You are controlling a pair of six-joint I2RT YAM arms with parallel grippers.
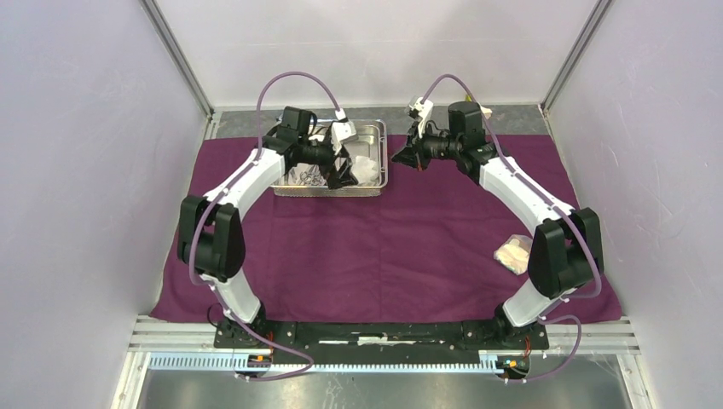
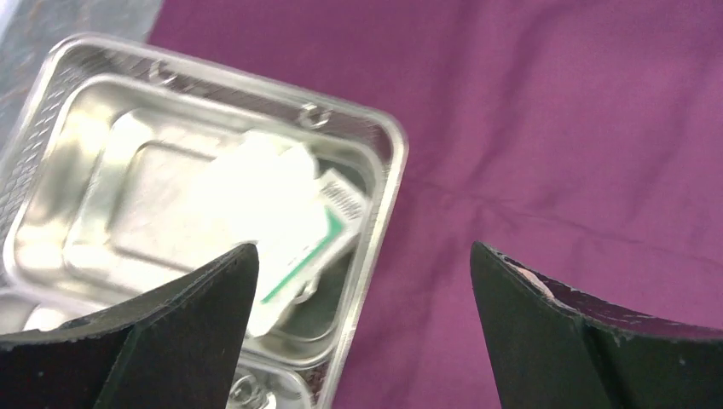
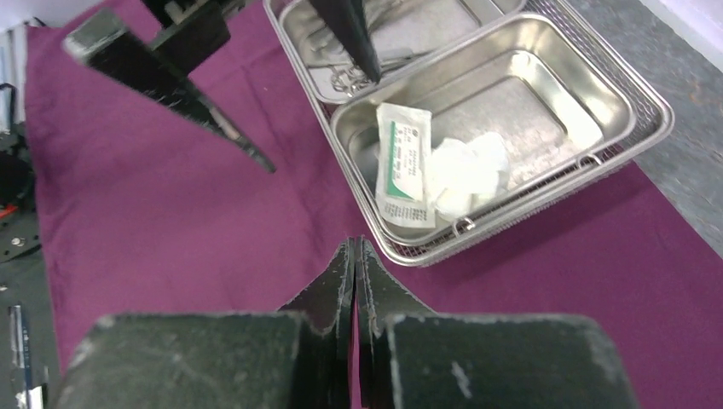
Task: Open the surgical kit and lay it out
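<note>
A perforated steel basket (image 3: 546,195) holds two steel trays. The right tray (image 3: 554,102) contains a white-and-green packet (image 3: 399,166) and crumpled white gauze (image 3: 469,170). The other tray (image 3: 426,21) holds metal instruments (image 3: 358,77). My left gripper hangs open over the basket, nothing visible between its fingers, partly hiding the basket in the top view. My right gripper is shut and empty, just right of the basket, above the purple cloth (image 1: 384,256).
A small clear container (image 1: 513,253) with pale contents sits at the front right. The cloth in front of the basket is clear. Grey counter shows behind, with walls around.
</note>
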